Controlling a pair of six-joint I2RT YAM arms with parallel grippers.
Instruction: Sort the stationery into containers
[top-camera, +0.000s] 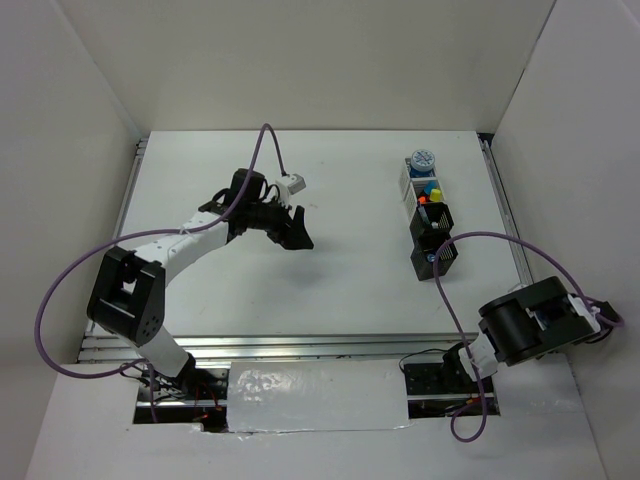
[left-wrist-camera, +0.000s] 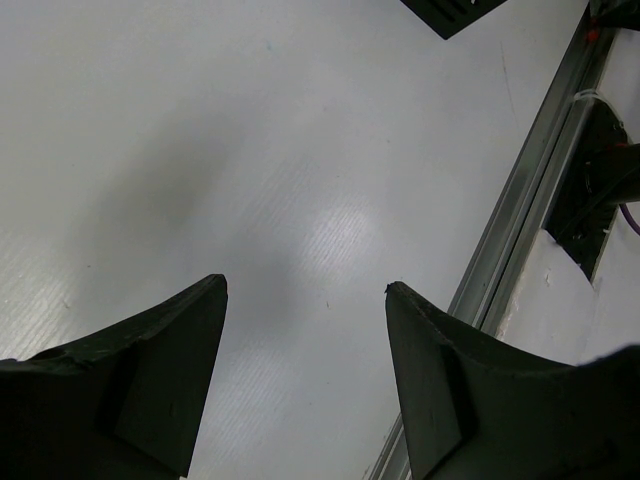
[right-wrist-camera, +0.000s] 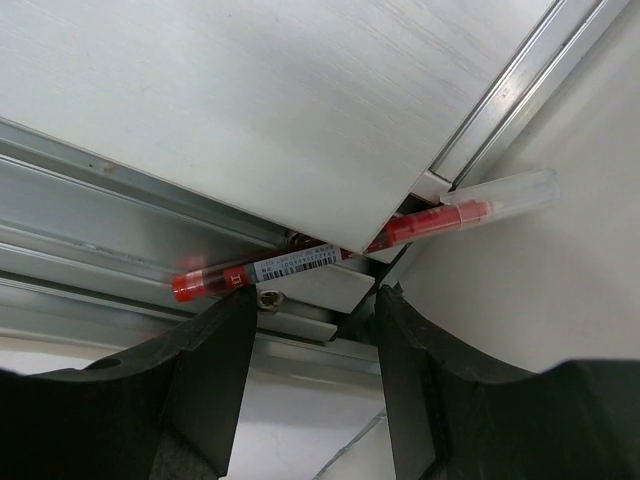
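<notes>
In the right wrist view a red pen (right-wrist-camera: 300, 262) with a clear cap lies across the metal rails at the table corner. Below it stands my right gripper, open, its fingers (right-wrist-camera: 225, 345) apart; whether they touch the pen cannot be told. My left gripper hangs over bare table, open and empty. At the right of the table, a white container (top-camera: 411, 192) and two black mesh holders (top-camera: 434, 220) stand in a row with small coloured items inside.
A blue-and-white round item (top-camera: 423, 161) sits at the far end of the container row. Metal rails (top-camera: 270, 347) run along the near table edge, and a wall rises on the right. The table's middle (top-camera: 345, 260) is clear.
</notes>
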